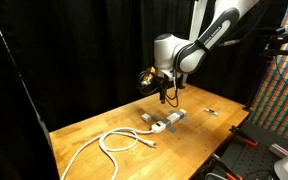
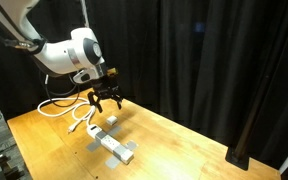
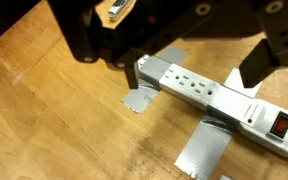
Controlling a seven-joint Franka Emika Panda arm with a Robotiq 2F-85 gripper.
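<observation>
A white power strip [image 3: 189,85] with a red switch [image 3: 281,124] is held to the wooden table by strips of grey tape [image 3: 204,148]. Its outlets face up, and none that show have a plug in them. Over the strip hangs my gripper, fingers wide apart, with nothing between its dark fingers. In exterior view 1 the gripper [image 1: 169,98] points down above the table, clear of the strip [image 1: 169,121]. On the table lies a white cord [image 1: 102,145], its plug end [image 1: 149,143] in front of the strip.
A small white block [image 1: 146,117] lies near the strip. Small pale items [image 1: 211,111] rest on the right of the table. Black curtains [image 2: 204,70] stand behind. The table's bare side [image 2: 179,155] offers free room.
</observation>
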